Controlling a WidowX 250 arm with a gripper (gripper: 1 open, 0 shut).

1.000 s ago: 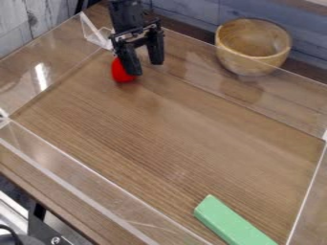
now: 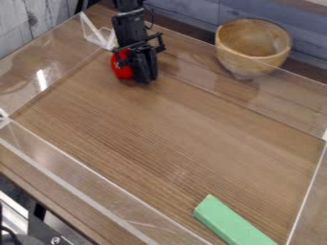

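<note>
The black gripper (image 2: 136,53) is low over the table (image 2: 163,134) at the top centre-left, right at a red object (image 2: 121,67) that is partly hidden behind it. The gripper's fingers look close together; I cannot make out whether anything is between them.
A wooden bowl (image 2: 250,43) stands at the back right. A green block (image 2: 234,219) lies at the front right. The middle and left front of the table are clear.
The gripper's spread fingers have now closed together.
</note>
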